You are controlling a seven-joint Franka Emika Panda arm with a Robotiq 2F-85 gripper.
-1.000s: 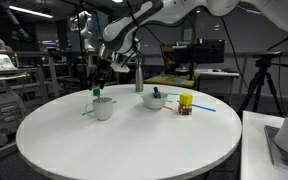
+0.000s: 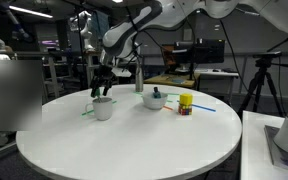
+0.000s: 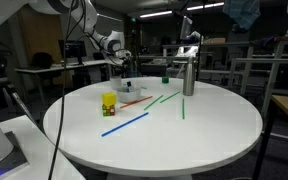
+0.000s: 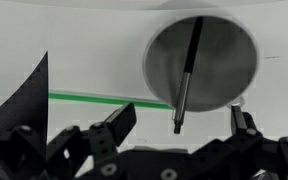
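A white mug (image 2: 103, 108) stands at the left of the round white table. In the wrist view I look down into the round grey-white mug (image 4: 201, 63), with a dark, silver-tipped pen (image 4: 188, 80) leaning in it and its end jutting over the rim. A green marker (image 4: 109, 98) lies on the table beside it. My gripper is open, the fingers wide apart, with nothing held between them. From the side, the gripper (image 2: 98, 82) hangs just above the mug; its fingertips are too small to make out there.
A white bowl (image 2: 157, 102) with dark things in it and a yellow block (image 2: 185, 102) stand to the right. Several markers, including a blue one (image 3: 125, 124), lie about. A metal bottle (image 3: 190, 78) stands farther off. The table's front (image 2: 134, 145) is clear.
Over the last second the gripper has shifted slightly by the mug, and a green patch above the mug shows less now. The mug, bowl and yellow block have stayed put.
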